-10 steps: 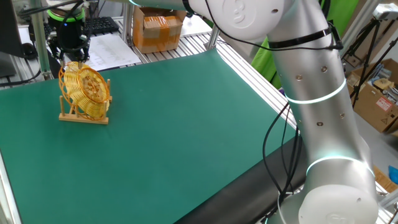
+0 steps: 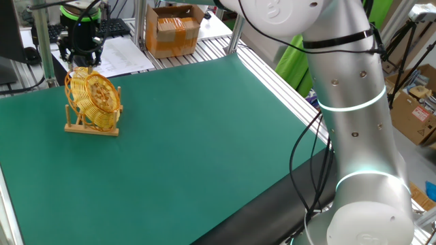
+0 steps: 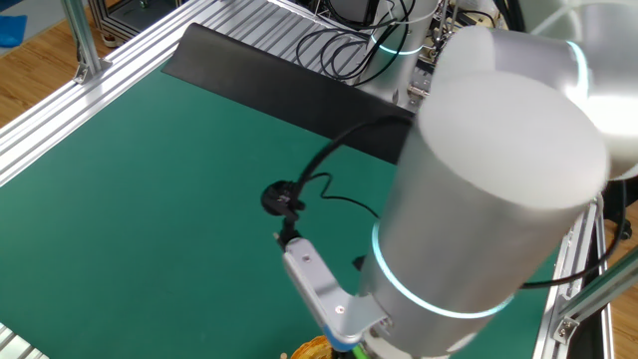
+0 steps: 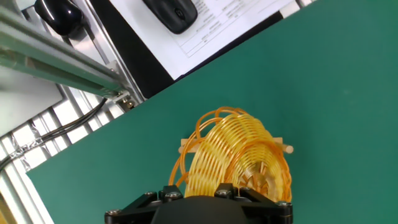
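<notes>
A yellow wicker basket with orange trim stands on edge in a light wooden rack, on the left of the green table in exterior view 1. My gripper is directly over the basket's upper edge, pointing down. Whether its fingertips touch the rim cannot be made out. In the wrist view the black gripper covers the near part of the basket, and its finger gap is unclear. Only a sliver of the basket shows at the bottom of exterior view 2; the arm hides the gripper there.
Beyond the table edge lie papers, a black mouse and a metal frame post. A cardboard box sits behind the table. The green surface right of the rack is clear.
Over the last second my gripper has shifted slightly to the right above the basket, and the upper arm has moved a little right too. Basket and rack have stayed put.
</notes>
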